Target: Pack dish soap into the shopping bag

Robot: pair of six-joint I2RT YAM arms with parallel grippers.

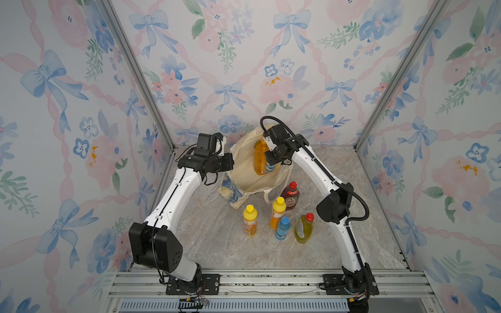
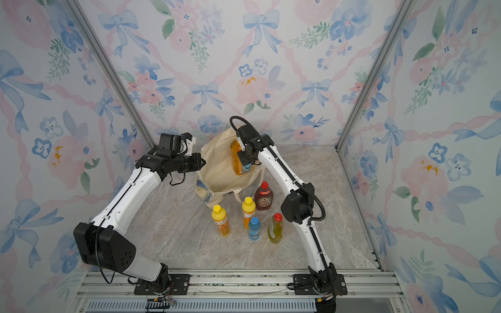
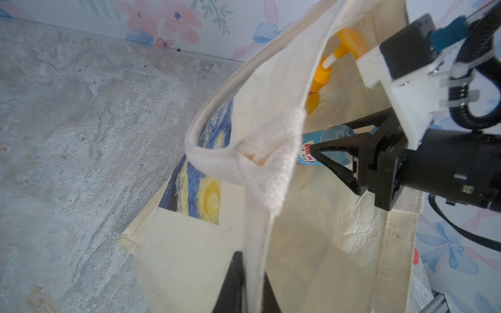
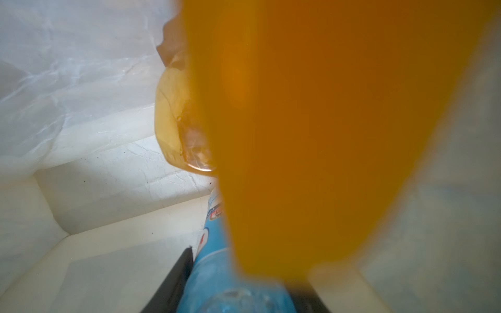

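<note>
The cream shopping bag (image 1: 245, 174) stands wide open near the back of the table, a painted patch on its outer side. My left gripper is shut on the bag's rim on the left. Inside the bag stands an orange pump bottle (image 1: 260, 156), and it blocks much of the right wrist view. My right gripper reaches into the bag, shut on a blue bottle (image 4: 234, 276) with a red and white label. That bottle sits in the bag's mouth beside the orange one; whether its base touches the bag floor I cannot tell.
In front of the bag stand two yellow-capped bottles (image 1: 250, 221), a small blue bottle (image 1: 282, 228), a dark red bottle (image 1: 289, 197) and a red-capped green bottle (image 1: 303, 228). Bare table (image 1: 334, 167) lies to the right of the bag.
</note>
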